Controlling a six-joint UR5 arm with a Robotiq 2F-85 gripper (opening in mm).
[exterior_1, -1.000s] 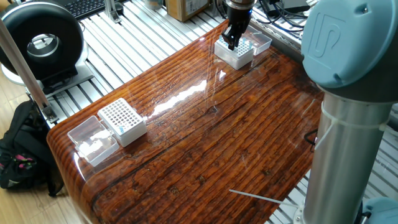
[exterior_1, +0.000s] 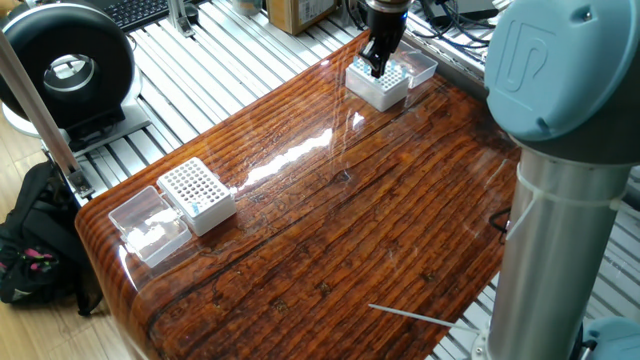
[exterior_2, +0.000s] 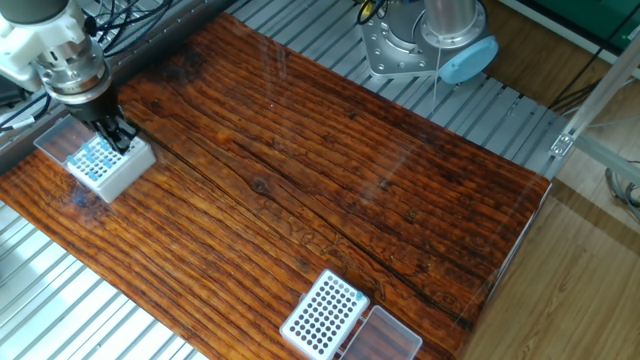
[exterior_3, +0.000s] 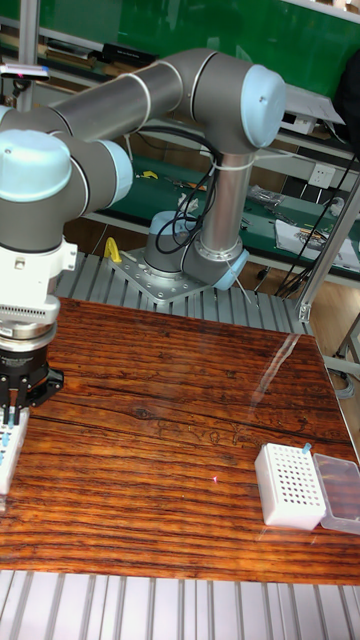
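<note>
At the table's far end in exterior view 1 stands a white tip rack (exterior_1: 377, 92) with blue tips in many of its holes. My gripper (exterior_1: 377, 70) points down at its top, fingers among or just over the tips. In exterior view 2 the gripper (exterior_2: 118, 140) covers part of the same rack (exterior_2: 110, 172). The fingers are too small and dark to show whether the fingers are open or shut, or whether a tip is between them. A second white rack (exterior_1: 199, 199) has mostly empty holes, with a blue tip (exterior_3: 307, 448) at one corner.
Clear lids (exterior_1: 415, 66) lie folded open beside the racks. Between the racks the glossy wooden table (exterior_1: 330, 230) is bare. My arm's base (exterior_2: 400, 40) stands beyond the table's edge.
Over the last second my gripper has shifted very slightly to the right above the far rack. Both racks have stayed put.
</note>
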